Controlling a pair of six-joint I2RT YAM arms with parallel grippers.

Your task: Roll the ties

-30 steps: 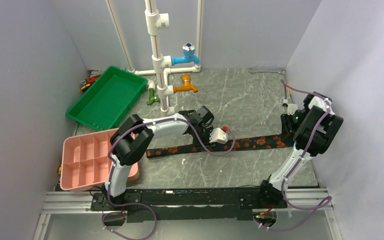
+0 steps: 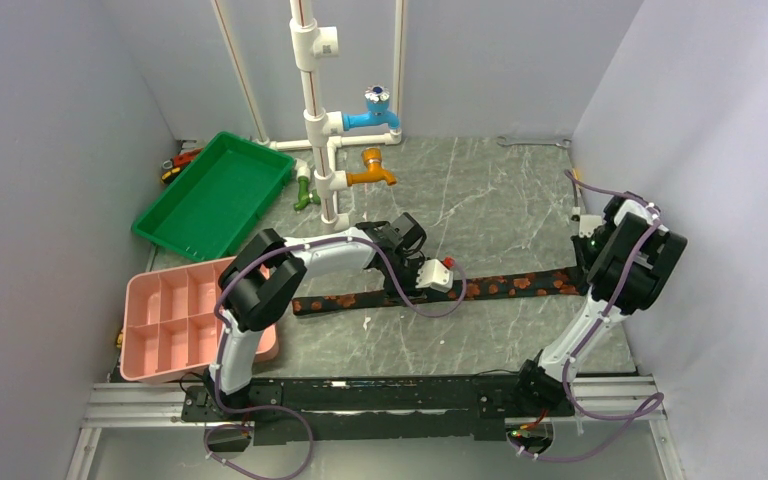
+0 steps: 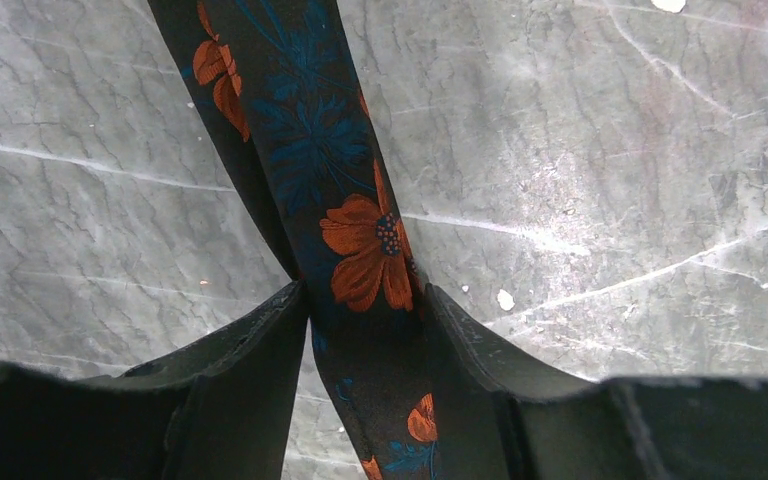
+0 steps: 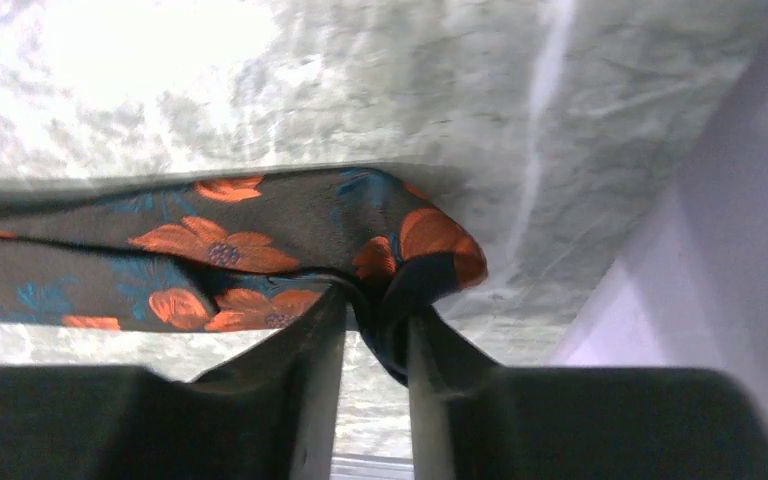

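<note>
A dark floral tie [image 2: 510, 286] with orange and blue flowers lies lengthwise across the marble table. My left gripper is over its middle, fingertips on both sides of the tie, pinching in its edges a little. At the tie's right end, my right gripper is shut on the fabric, which is bunched and folded up between and beyond its fingertips in the right wrist view. That end sits close to the right wall.
A pink divided box [image 2: 170, 280] and a green tray [image 2: 157, 220] stand at the left. White pipes with blue, orange [image 2: 368, 175] and green taps rise at the back. The right wall [image 4: 710, 260] is close to my right gripper. The middle back of the table is clear.
My right arm shifted slightly rightward at the tie's end. The left arm is nearly unchanged.
</note>
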